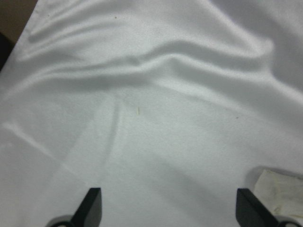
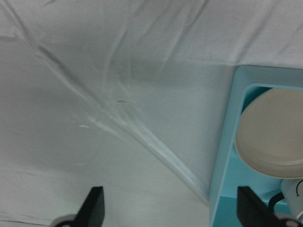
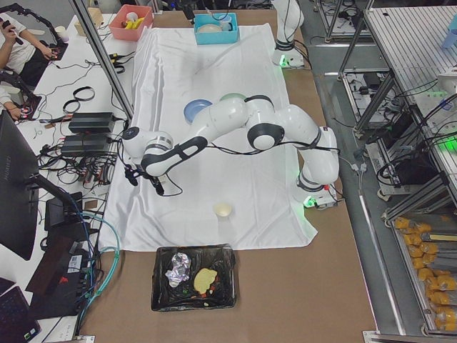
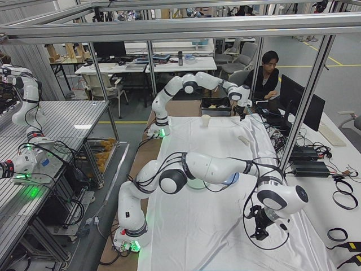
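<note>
My left gripper (image 3: 143, 179) hangs over the white cloth at its left part, open with nothing between its fingers; in the left wrist view a pale folded piece (image 1: 277, 194) lies at lower right. The black lined tray (image 3: 193, 300) below the cloth holds crumpled foil (image 3: 178, 270) and a yellowish lump (image 3: 204, 280). My right gripper is open above the cloth beside a light blue bin (image 2: 222, 179), which holds a pale round dish (image 2: 270, 132) and a mug (image 2: 293, 196).
A blue plate (image 3: 195, 108), a partly hidden green plate (image 3: 232, 96) and a small cream cup (image 3: 223, 209) rest on the cloth. A red bin (image 3: 128, 28) stands at upper left, beside a metal frame post.
</note>
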